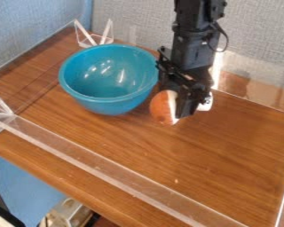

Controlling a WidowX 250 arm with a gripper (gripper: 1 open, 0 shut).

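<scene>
My black gripper [180, 89] hangs just right of a teal bowl [106, 73], low over the wooden table. An orange and white round object [165, 108] sits at its lower fingers, outside the bowl, partly behind them. Whether the fingers are closed on it or only around it, I cannot tell.
The wooden table [204, 173] is clear at the front and right. Clear strips run along its edges, with a textured wall [138, 18] behind. Blue floor and some hardware [64, 215] show at the lower left.
</scene>
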